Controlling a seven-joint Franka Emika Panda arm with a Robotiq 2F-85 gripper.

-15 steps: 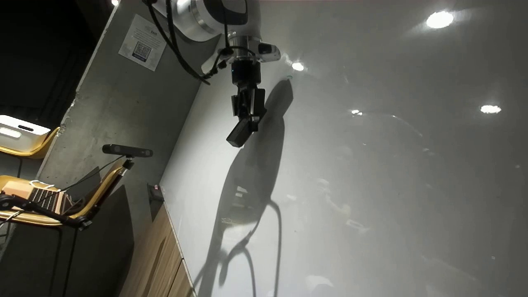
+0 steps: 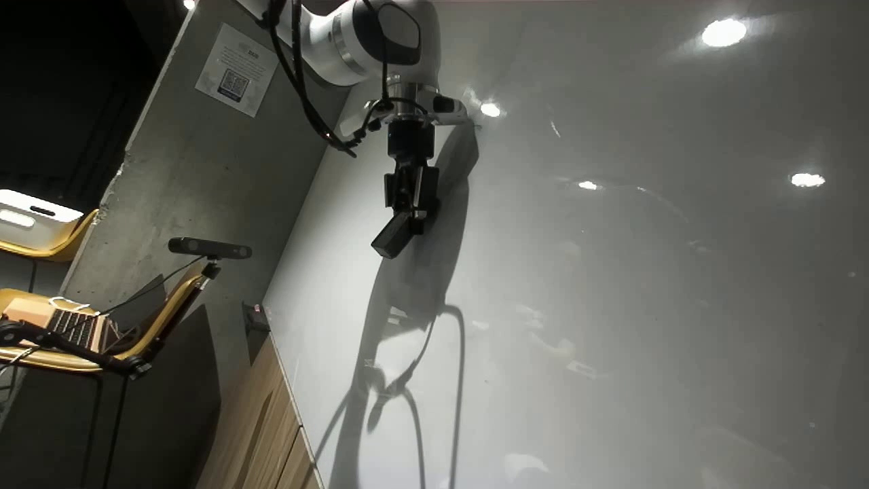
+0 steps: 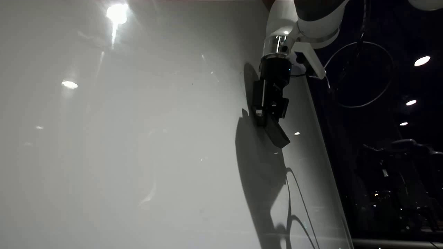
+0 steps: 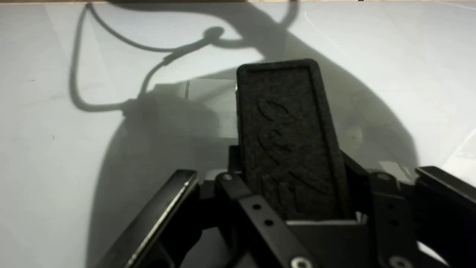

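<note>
A dark rectangular block [image 4: 285, 125], like a felt eraser with raised lettering on its face, is held in my gripper. The fingers are shut on it, and its far end sticks out beyond them. Exterior view 1 shows the block [image 2: 393, 236] tilted down to the left below the gripper [image 2: 411, 208]. In exterior view 2 the block [image 3: 277, 133] slants down to the right from the gripper [image 3: 268, 114]. It hangs over a glossy white surface [image 2: 652, 285]; whether it touches that surface I cannot tell.
The white surface is broad and bare, with light reflections, faint marks and the arm's shadow [image 2: 407, 310]. Wooden panels [image 2: 261, 415] border it at the lower left. Off to that side stands a yellow chair [image 2: 175, 310] with a laptop on it.
The arm and gripper, with the block still held, have moved slightly down in exterior view 1. The gap between the block and its shadow looks smaller.
</note>
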